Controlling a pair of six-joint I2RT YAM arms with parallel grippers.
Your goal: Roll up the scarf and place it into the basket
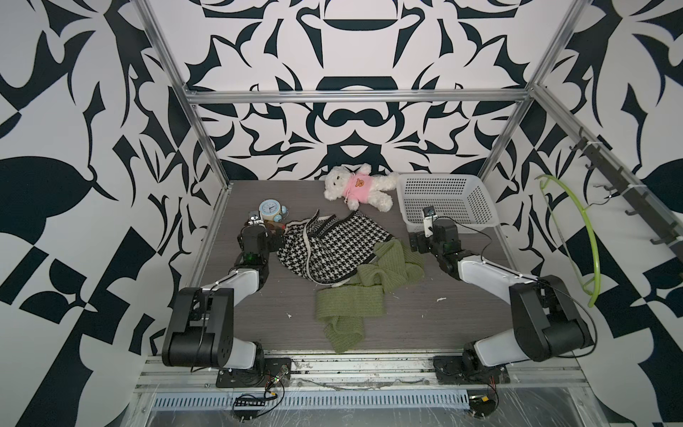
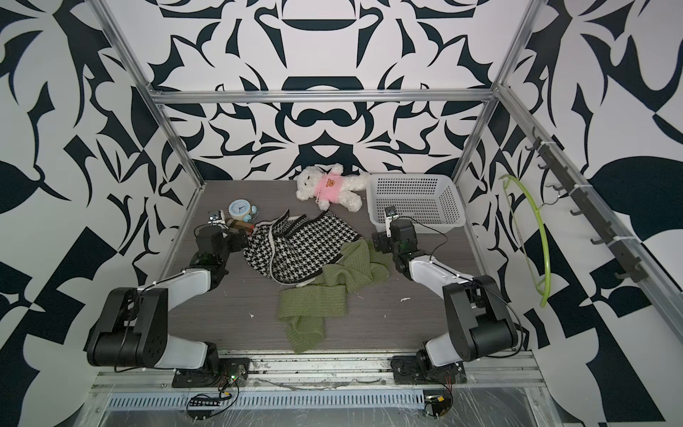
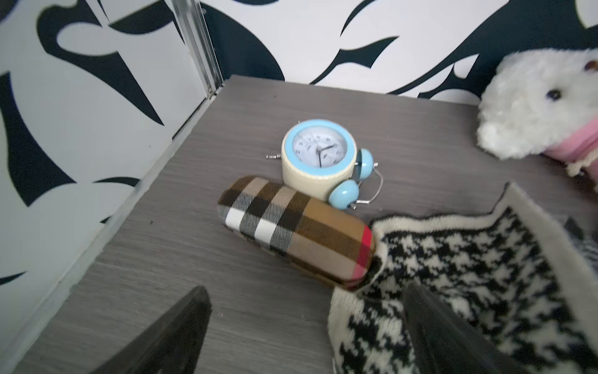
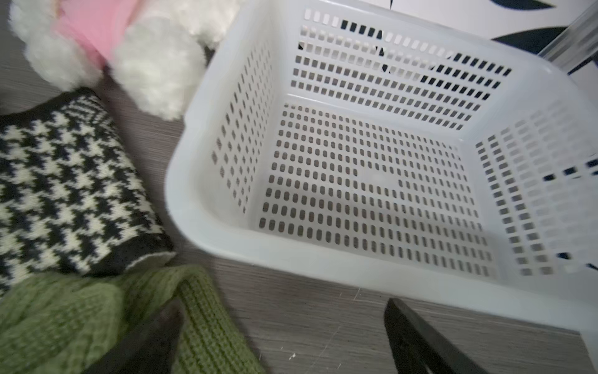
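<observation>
A green knit scarf (image 1: pixel 348 302) lies loosely folded at the front middle of the table, partly beside a black-and-white houndstooth cloth (image 1: pixel 327 249). The white perforated basket (image 4: pixel 373 261) at the back right is empty. My left gripper is open at the left, near a plaid case and the houndstooth cloth, holding nothing. My right gripper is open just in front of the basket, above the right end of the green scarf, with nothing between its fingers.
A plaid case (image 3: pixel 292 230), a blue-and-cream alarm clock (image 3: pixel 317 155) and a white bear in a pink shirt (image 1: pixel 359 186) stand or lie at the back. The front corners of the table are clear. A green hoop (image 1: pixel 583 227) hangs on the right wall.
</observation>
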